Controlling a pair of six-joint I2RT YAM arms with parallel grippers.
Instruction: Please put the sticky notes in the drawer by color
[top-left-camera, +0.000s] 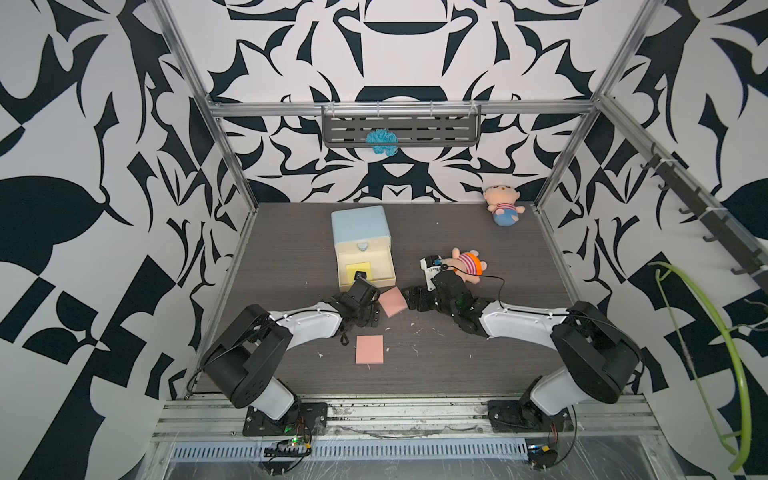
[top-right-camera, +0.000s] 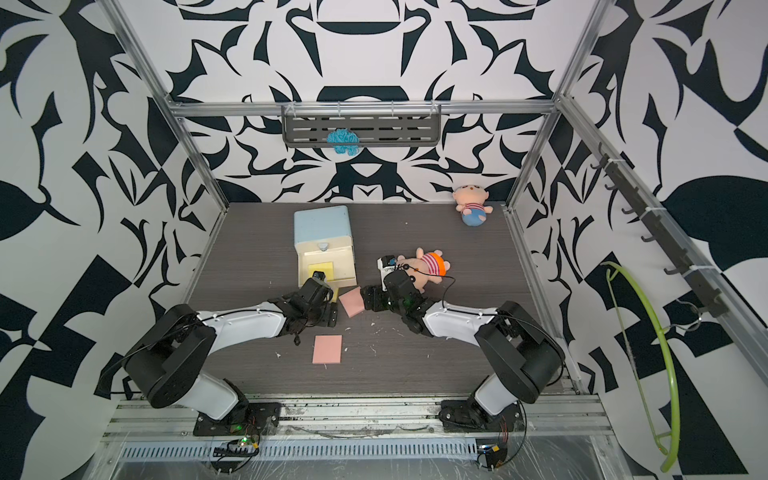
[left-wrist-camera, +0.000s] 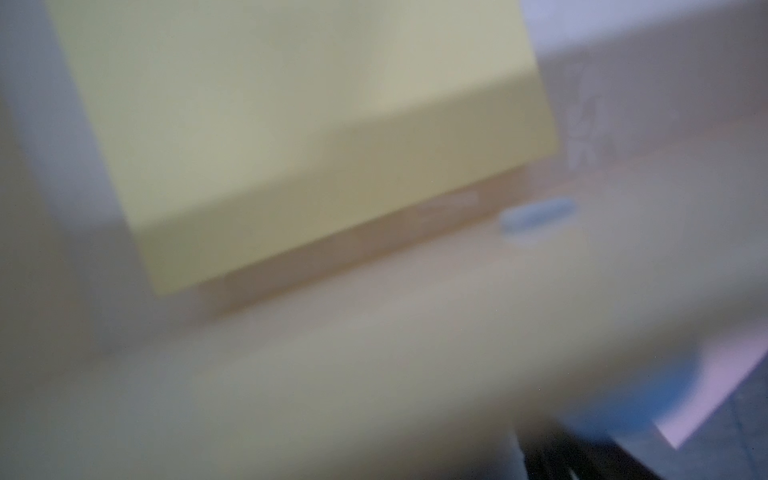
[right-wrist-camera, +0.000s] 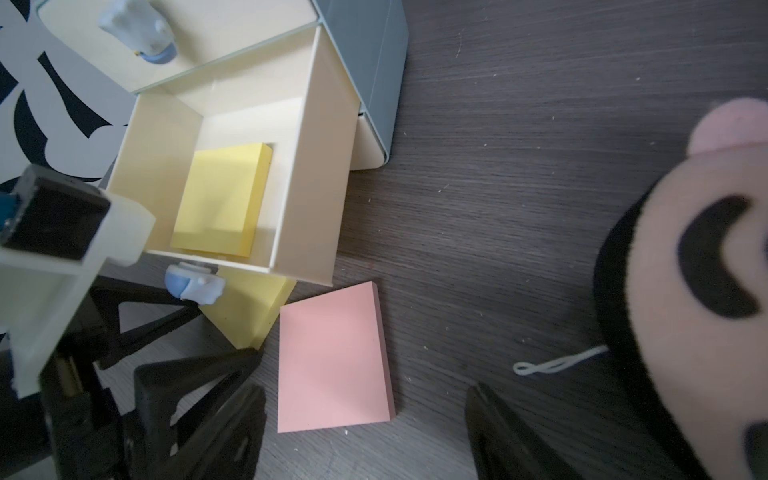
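Observation:
The small cabinet has its middle cream drawer pulled out. A yellow pad lies inside that drawer. Below the drawer's front, a second yellow pad rests partly hidden, with my left gripper beside it; its fingers are apart. A pink pad lies on the table between the two grippers. My right gripper is open and empty, its fingers toward the pink pad's near side. Another pink pad lies nearer the table's front. The left wrist view is blurred; the left fingertips cannot be made out there.
A plush pig lies close behind my right gripper. A second plush sits at the back right corner. The table's left side and its front right are clear.

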